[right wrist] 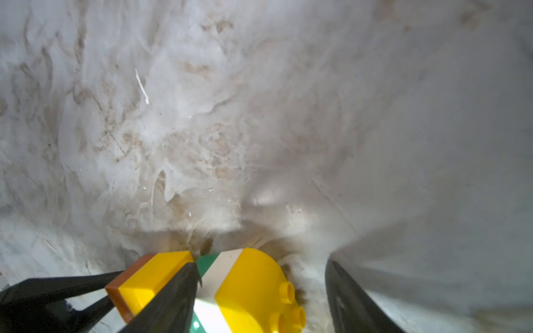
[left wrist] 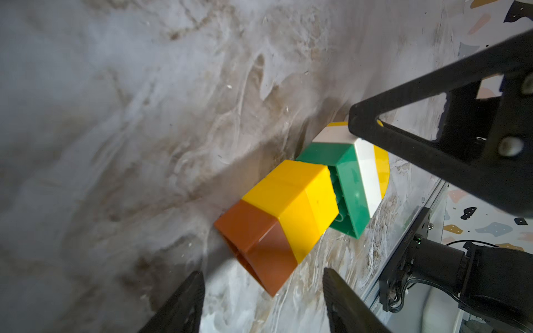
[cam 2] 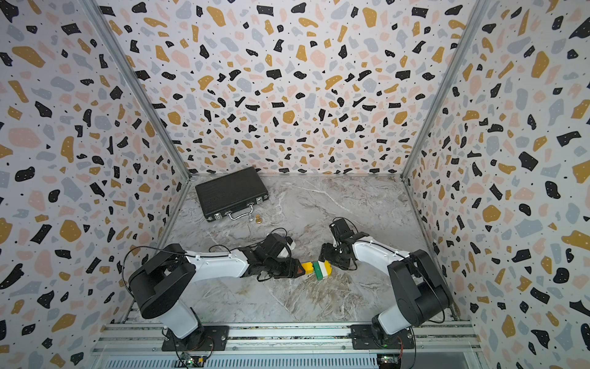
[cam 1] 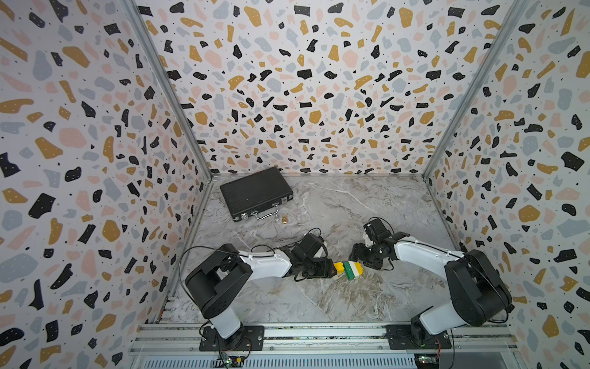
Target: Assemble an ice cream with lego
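The lego piece with brown and yellow blocks (left wrist: 280, 197) lies on the marble at front centre, against a green, white and yellow piece (left wrist: 349, 188); their ends meet at a slight step, with the green block's hollow partly showing. My left gripper is part open just beside the brown end, nothing held. My right gripper stands open around or just above the yellow studded end (right wrist: 249, 288), its fingertips apart from each other.
A black case (cam 1: 256, 192) lies at the back left, with a small tan object (cam 1: 284, 219) before it. The back centre and right of the marble table (cam 1: 344, 203) are clear.
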